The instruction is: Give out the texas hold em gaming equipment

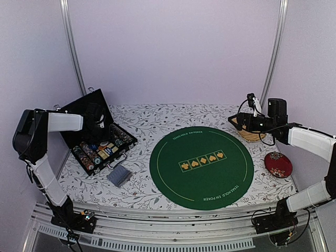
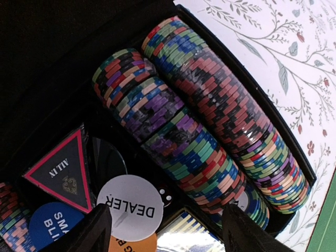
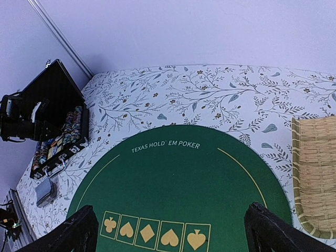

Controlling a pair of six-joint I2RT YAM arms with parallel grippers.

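An open black chip case [image 1: 74,138] stands at the left, holding rows of chips [image 2: 205,94], a white DEALER disc [image 2: 129,207], an ALL IN triangle [image 2: 62,170] and blind buttons. My left gripper hangs low over it, fingers apart above the dealer disc, with nothing visible held between them. My right gripper is held open and empty above the right side of the table. The green poker mat [image 1: 202,184] lies in the middle. A grey card stack [image 1: 119,176] lies just in front of the case.
A woven tray [image 3: 315,173] lies at the back right, partly under the right gripper in the top view, with a red round object [image 1: 278,165] nearer the front. The patterned table [image 1: 142,115] is otherwise clear along the back.
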